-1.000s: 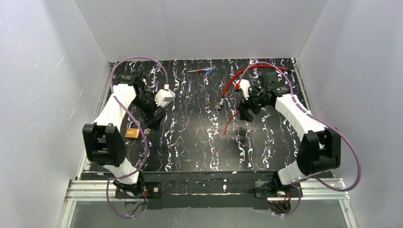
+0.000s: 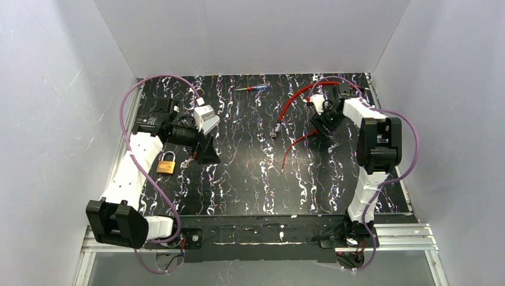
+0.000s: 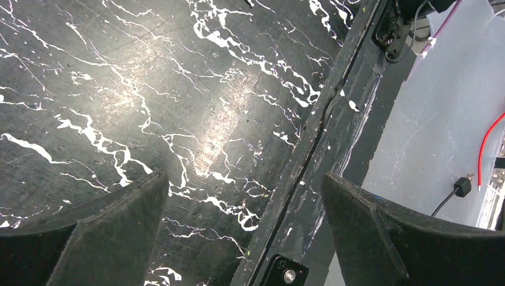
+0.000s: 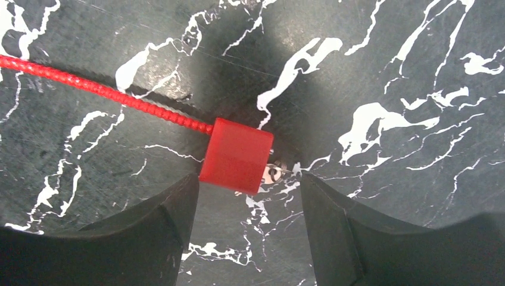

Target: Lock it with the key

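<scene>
A brass padlock (image 2: 165, 167) with a steel shackle lies at the left of the mat, beside my left gripper (image 2: 202, 152), which is open; in the left wrist view bare mat shows between its fingers. My right gripper (image 2: 321, 125) is over a red block with a thin red cord; in the right wrist view the red block (image 4: 235, 155) lies just beyond and between the fingertips, part open, with a small metal piece, possibly a key, at its right side. A small object near my left gripper in the top view is partly hidden.
A red hose (image 2: 291, 100) with a metal end curves across the back right. A screwdriver (image 2: 258, 87) lies at the back. The middle and front of the marble-patterned mat (image 2: 244, 185) are clear, bounded by walls on three sides.
My right gripper has moved rightward to above the red block. My left gripper has moved slightly toward the front right, its arm swinging left, uncovering more of the padlock.
</scene>
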